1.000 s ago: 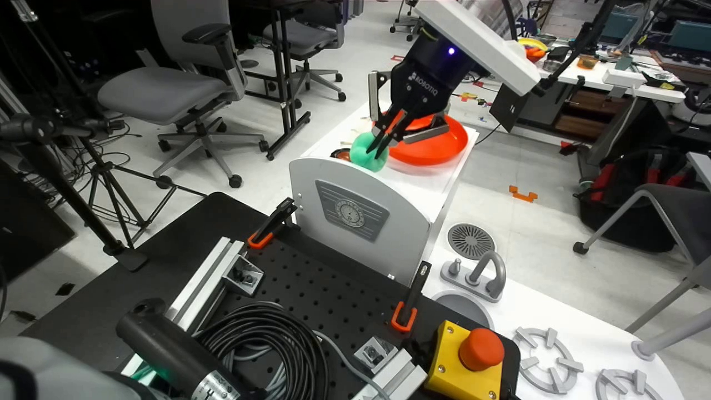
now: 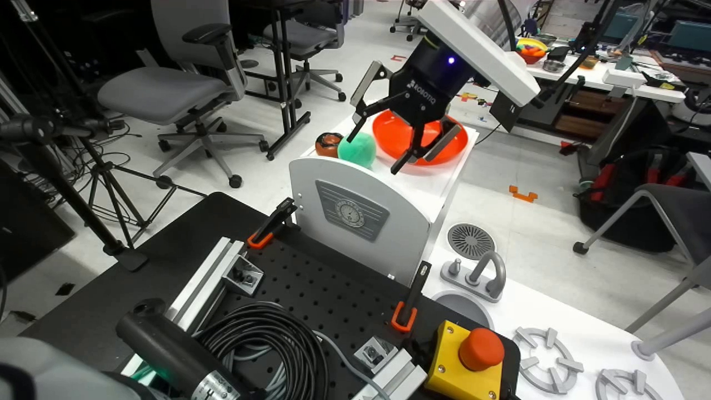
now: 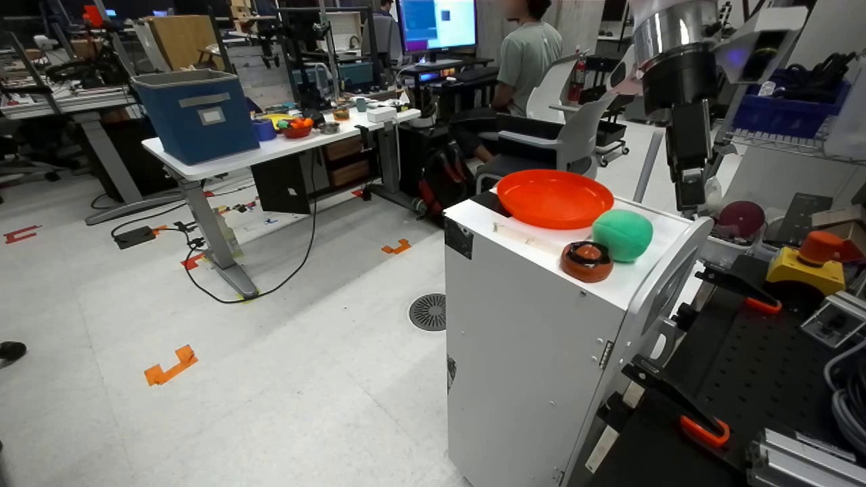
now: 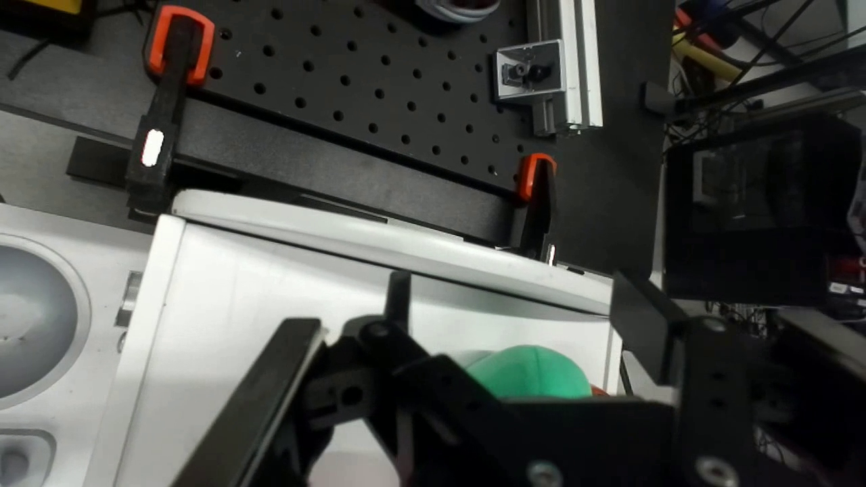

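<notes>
A rounded green object (image 3: 622, 235) rests on the white cabinet top, touching or very close to a reddish-brown round object with dark markings (image 3: 586, 260). Behind them lies a shallow orange-red dish (image 3: 555, 199), empty as far as it shows. My gripper (image 2: 372, 154) hangs over this top with its fingers spread apart and nothing held. From the second exterior view, the gripper (image 3: 691, 203) is above and to the right of the green object, clear of it. In the wrist view, dark fingers partly cover the green object (image 4: 528, 372); the dish is hidden there.
A grey-white upright panel (image 2: 360, 220) borders the cabinet top on the table side. Two clamps with orange pads (image 2: 404, 316) stand by it. The black perforated table (image 2: 313, 280) carries coiled cable and a yellow box with a red button (image 2: 466, 360).
The gripper's fingers were close together at the green object and have now spread apart. The green object has shifted slightly left in exterior view 1, and more of the reddish-brown one shows.
</notes>
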